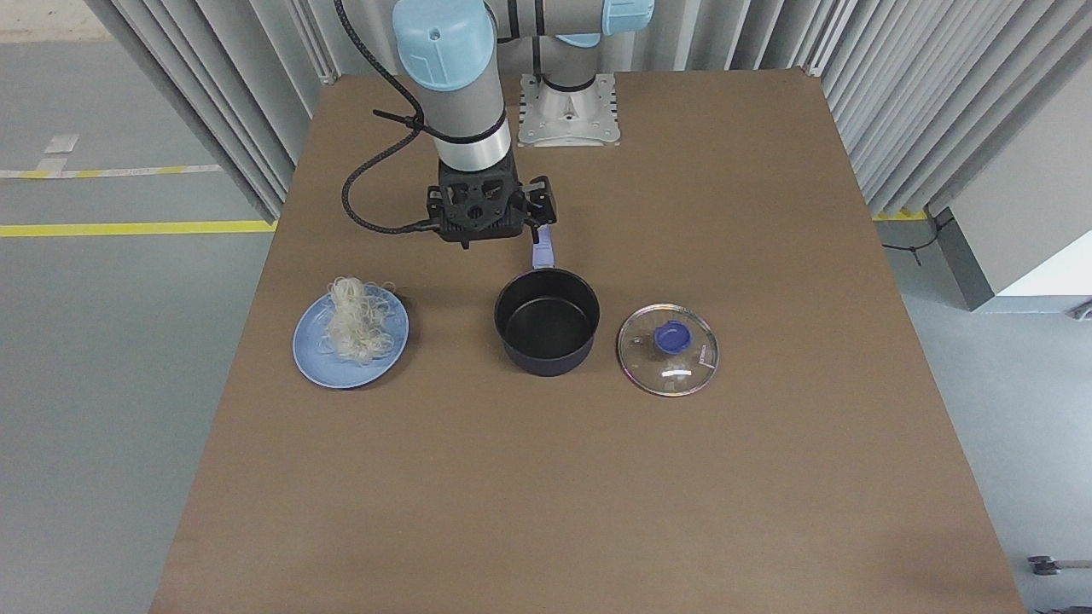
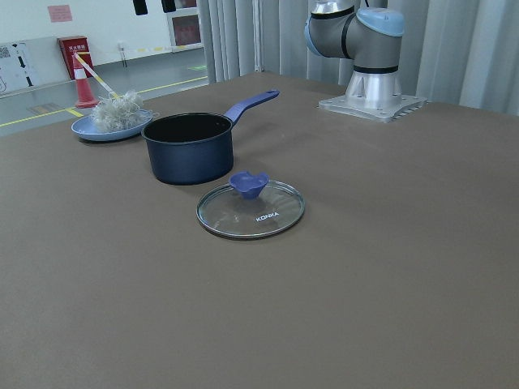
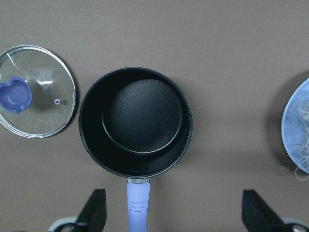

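A black saucepan (image 1: 548,322) with a lavender handle (image 3: 138,205) stands mid-table, empty inside. A glass lid (image 1: 645,358) with a blue knob lies flat on its right in the front view. On its left is a blue plate (image 1: 312,353) holding pale noodles (image 1: 356,322). My gripper is raised above and behind the pan near its handle; in the wrist view its fingers stand wide open on either side of the handle, with the handle below between them, apparently not touching.
The front half of the table (image 1: 594,491) and the right edge are clear. The arm's base plate (image 1: 568,128) sits at the back edge.
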